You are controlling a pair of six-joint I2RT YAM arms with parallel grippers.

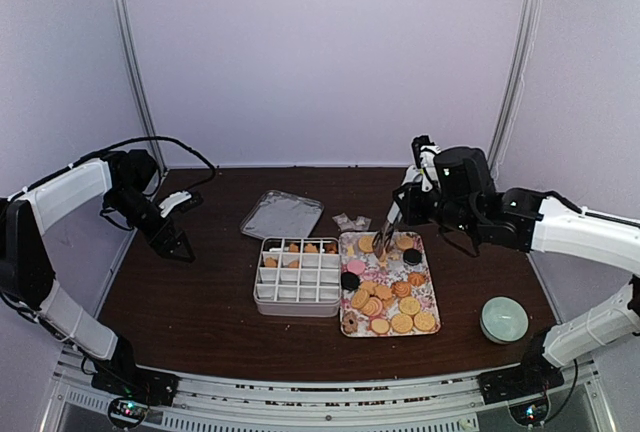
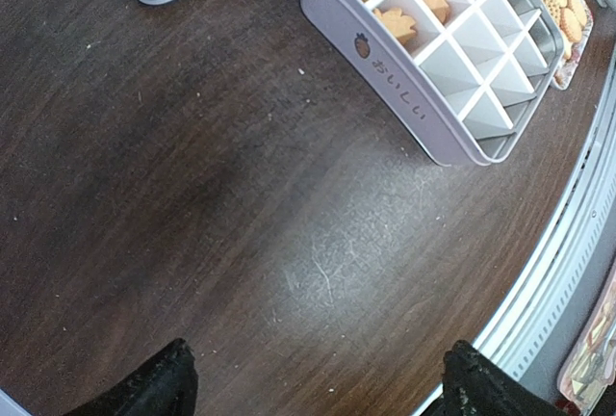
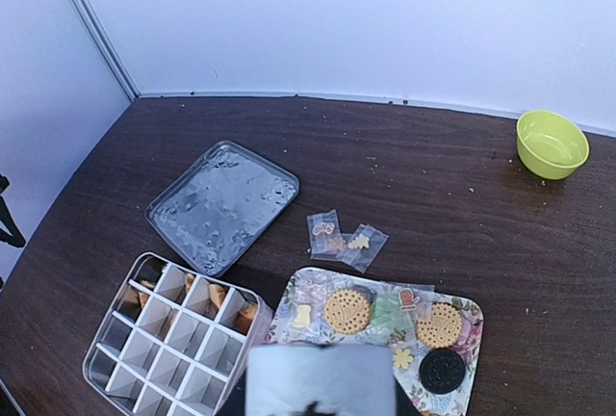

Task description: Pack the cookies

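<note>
The lilac compartment box (image 1: 298, 308) stands mid-table; a few cookies, such as a flower-shaped one (image 2: 396, 23), sit in its back compartments, and the front ones look empty. To its right lies the floral tray (image 1: 341, 292) with several round cookies (image 1: 402, 323), dark ones (image 3: 442, 371) and small wrapped ones. Over the tray's back part, my right gripper (image 1: 408, 208) is shut on a pale, blurred item (image 3: 322, 377), apparently tongs (image 1: 383, 239) pointing down at the cookies. Whether their tips hold a cookie is unclear. Away on the left, my left gripper hangs open and empty.
Behind the box lies a translucent lid (image 1: 284, 216). Small wrapped packets (image 3: 362, 247) rest behind the tray. A pale green bowl (image 1: 504, 320) is at front right, and a yellow-green bowl (image 3: 551, 144) stands at the back. The table's left side is clear.
</note>
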